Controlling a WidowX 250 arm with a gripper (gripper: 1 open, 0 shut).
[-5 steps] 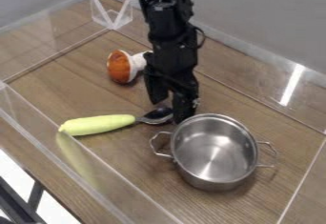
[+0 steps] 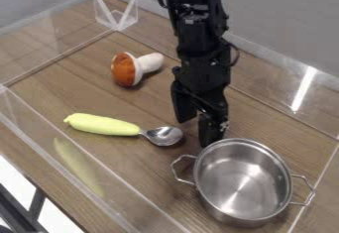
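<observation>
My black gripper [image 2: 199, 123] is open, its fingers pointing down just behind the steel pot [image 2: 241, 182] and to the right of the spoon's bowl. The pot has two wire handles and sits at the lower right. A spoon with a yellow handle [image 2: 103, 125] lies to the left, its metal bowl near my gripper.
An orange and white object [image 2: 130, 68] lies at the back left. A clear acrylic stand [image 2: 115, 17] stands near the back wall. The wooden surface [image 2: 79, 88] is clear at the back right.
The pot has shifted toward the front and a little right. My gripper has moved slightly right, and more of the spoon's bowl now shows.
</observation>
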